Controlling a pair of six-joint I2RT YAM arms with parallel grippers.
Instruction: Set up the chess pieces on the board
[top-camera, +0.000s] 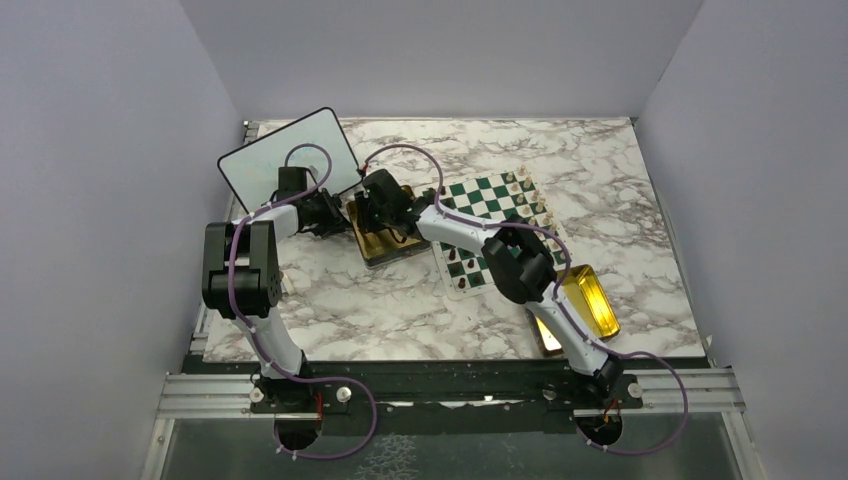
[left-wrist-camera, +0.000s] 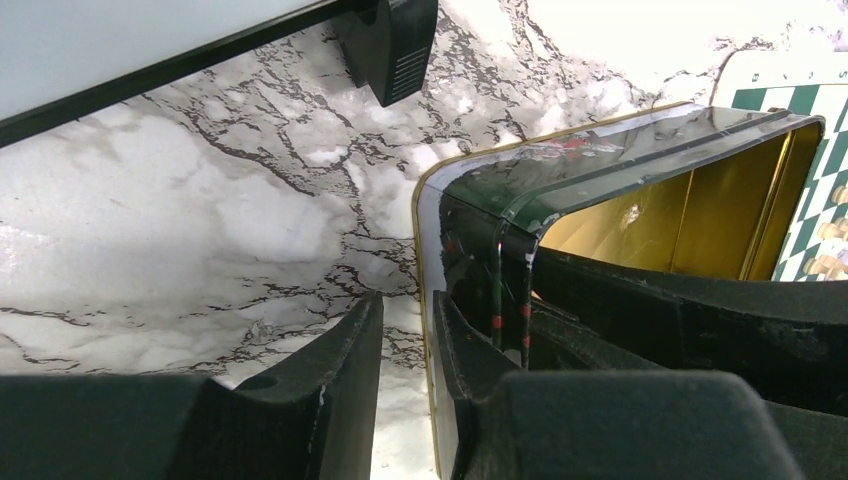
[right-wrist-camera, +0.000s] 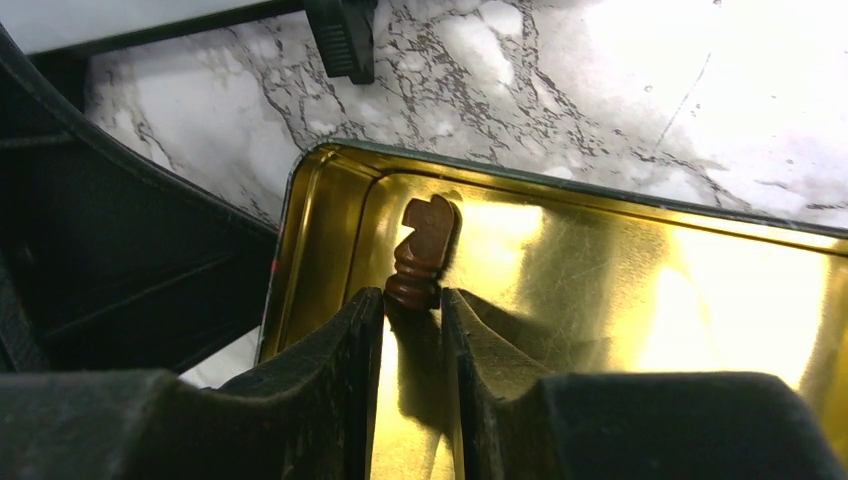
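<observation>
My right gripper (top-camera: 365, 215) is over the gold tray (top-camera: 385, 255) left of the green-and-white chessboard (top-camera: 490, 195). In the right wrist view a brown knight (right-wrist-camera: 425, 240) lies on its side in the tray, its base at the part-open fingertips (right-wrist-camera: 412, 305). My left gripper stands open at the tray's outer left edge, with the tray wall (left-wrist-camera: 470, 210) by its right finger. Chess pieces stand on the board, partly hidden by the right arm.
A white panel (top-camera: 280, 150) with a black foot sits behind the left gripper. A second gold tray (top-camera: 590, 300) lies at front right, under the right arm. The front left of the table has a small object on it, partly hidden by the left arm.
</observation>
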